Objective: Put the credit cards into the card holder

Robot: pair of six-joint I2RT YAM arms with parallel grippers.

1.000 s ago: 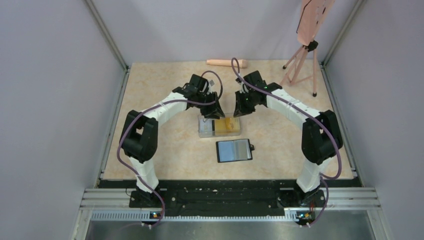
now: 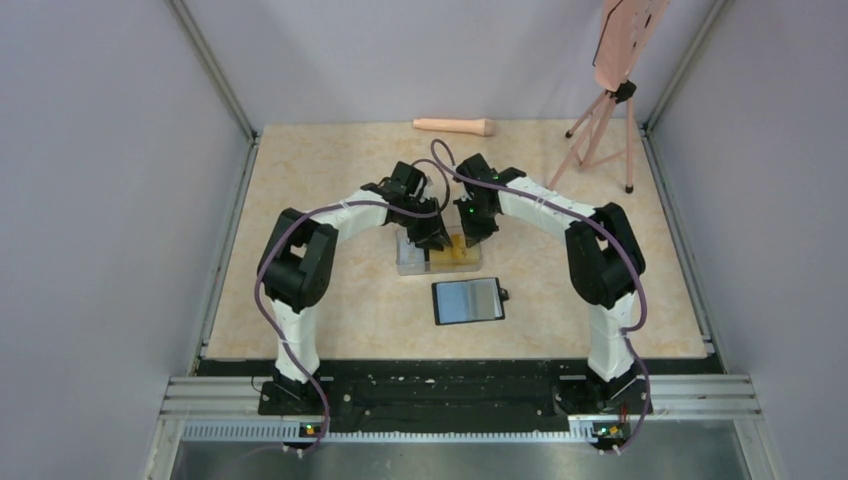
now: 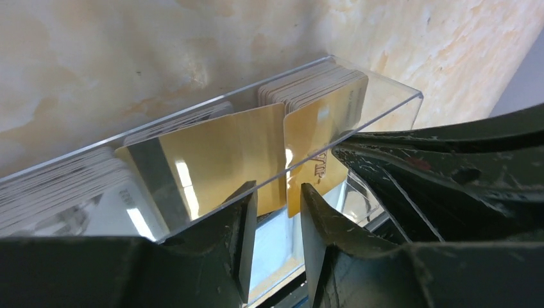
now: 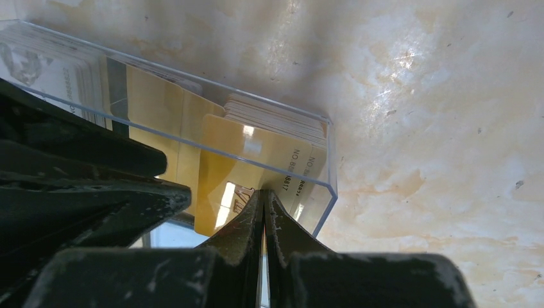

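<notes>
A clear box (image 2: 411, 269) in the middle of the table holds upright stacks of silver cards (image 3: 122, 205) and gold cards (image 3: 221, 154). My left gripper is partly open over the box, its tips before a gold card that leans across the middle; no card shows clearly gripped. At the box's right end my right gripper is shut, its tips close against a gold card (image 4: 234, 173); nothing shows between its fingers. In front of the box lies the card holder (image 2: 468, 301), spread flat, with blue and grey panels inside a black edge.
A tan, microphone-shaped object (image 2: 452, 126) lies at the back edge. Behind on the right stands a pink tripod (image 2: 605, 125). Both grippers are close together over the box, while the table on either side is bare.
My right gripper has moved left and down to the box's right end. My left gripper has shifted slightly forward over the gold cards. Box and card holder stay put.
</notes>
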